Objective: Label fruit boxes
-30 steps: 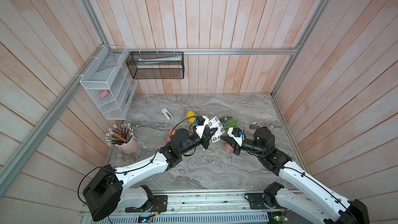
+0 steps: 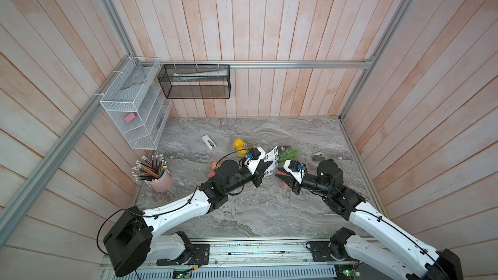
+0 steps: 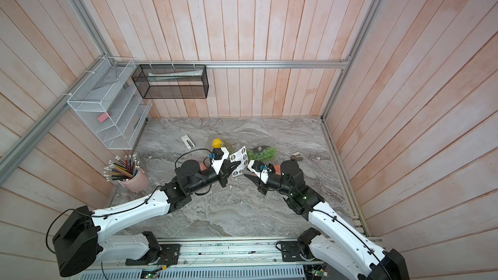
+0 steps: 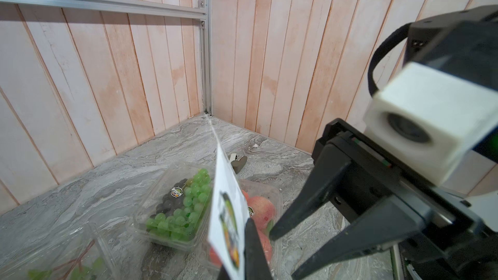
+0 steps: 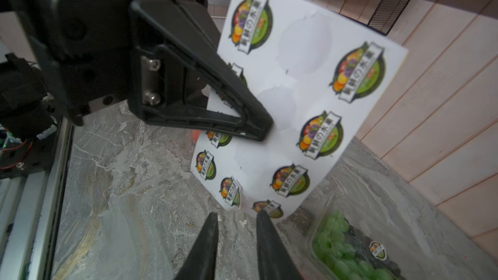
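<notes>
My left gripper [image 2: 262, 168] is shut on a white sticker sheet [image 5: 311, 88] of round fruit labels with several empty spots, held upright. My right gripper faces it, fingers slightly apart below the sheet, nothing visible between them. Below lie a clear box of green and dark grapes [image 4: 184, 207], bearing a round label, a box of red fruit [image 4: 259, 210], partly hidden and also labelled, and a box at the lower left [image 4: 67, 261]. Yellow fruit [image 3: 216, 142] sits behind my left gripper.
A pink pen cup [image 2: 158, 181] stands at the left. A white wire shelf [image 2: 129, 103] and a black basket [image 2: 194, 80] hang on the walls. A small white object [image 2: 208, 141] lies at the back left. The counter's front is clear.
My left gripper and the sheet have shifted slightly rightward, and the sheet's angle has changed a little. My right gripper has moved only slightly.
</notes>
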